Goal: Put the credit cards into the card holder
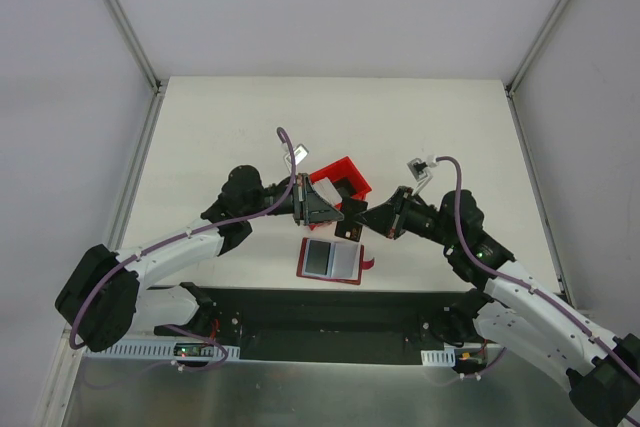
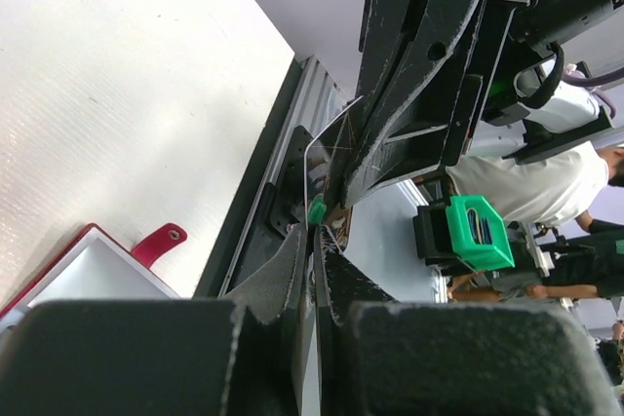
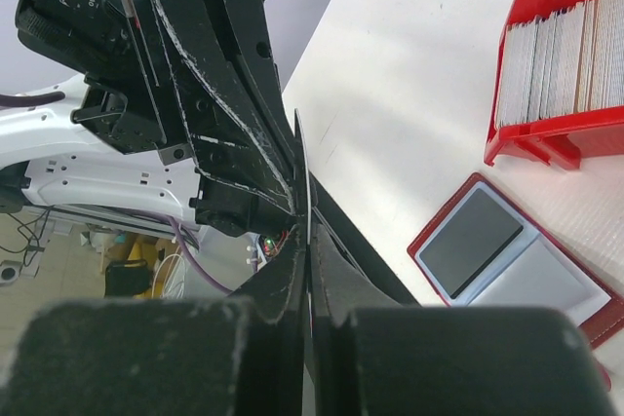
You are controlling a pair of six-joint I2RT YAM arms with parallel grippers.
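Observation:
A dark card (image 1: pixel 349 227) hangs upright between the two grippers over the open red card holder (image 1: pixel 330 261). My left gripper (image 1: pixel 337 214) and my right gripper (image 1: pixel 366 215) are both shut on it, facing each other. In both wrist views the card is seen nearly edge-on at the fingertips. The holder, with a dark pocket and a pale pocket, lies on the table near its front edge.
A red box (image 3: pixel 541 129) packed with upright cards stands behind the holder, partly under the left arm in the top view. The white table (image 1: pixel 420 117) is clear at the back; its front edge is just below the holder.

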